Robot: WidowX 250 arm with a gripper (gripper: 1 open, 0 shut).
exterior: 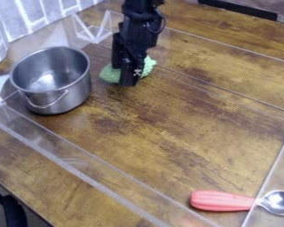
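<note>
The black robot arm reaches down from the top centre, its gripper (129, 69) over a green object (145, 66) at the middle back of the wooden table (192, 115). The fingers partly hide the green object, and I cannot make out whether they are open or shut on it. A steel pot (51, 81) with a wire handle stands to the left of the gripper.
A spoon with a pink handle (222, 200) lies at the front right. Clear plastic edging runs along the left and right sides of the work area. The middle of the table is clear.
</note>
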